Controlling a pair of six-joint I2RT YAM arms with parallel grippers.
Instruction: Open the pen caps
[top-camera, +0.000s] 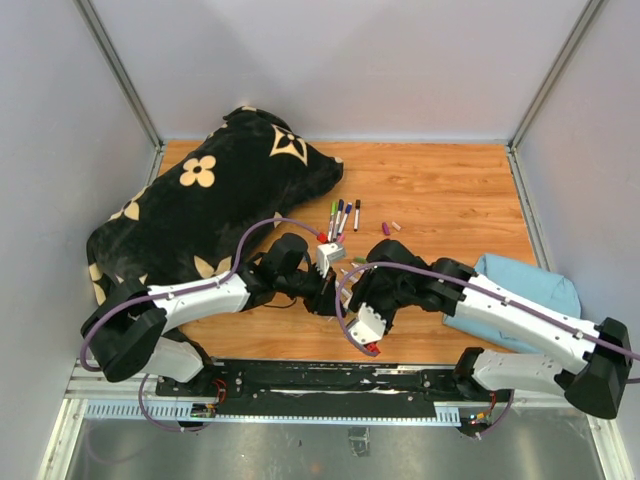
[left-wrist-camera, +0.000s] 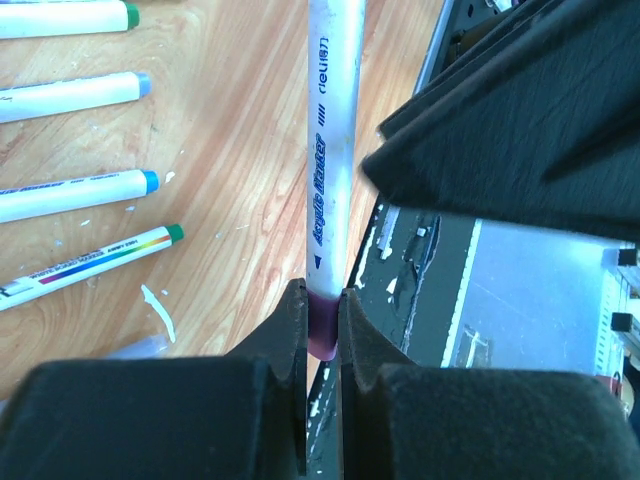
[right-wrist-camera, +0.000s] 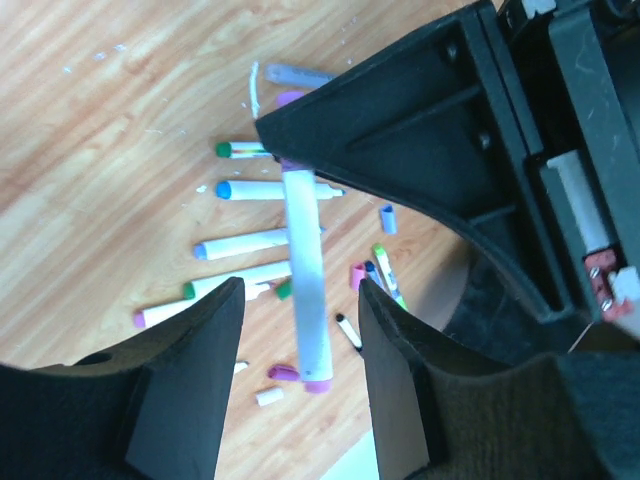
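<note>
My left gripper is shut on a white acrylic marker (left-wrist-camera: 330, 170) at its purple end; the marker stands out from the fingers over the table. In the right wrist view the same marker (right-wrist-camera: 306, 260) runs between my right gripper's fingertips, with a purple tip below; whether those fingers touch it cannot be told. In the top view both grippers meet at the table's centre, the right gripper (top-camera: 365, 300) just right of the left. Several markers (left-wrist-camera: 70, 95) lie on the wood beneath.
Loose caps (top-camera: 388, 227) and capped pens (top-camera: 345, 218) lie behind the grippers. A black patterned plush cushion (top-camera: 200, 190) fills the left, a folded blue cloth (top-camera: 530, 300) sits at the right, and the back right of the table (top-camera: 450, 180) is bare.
</note>
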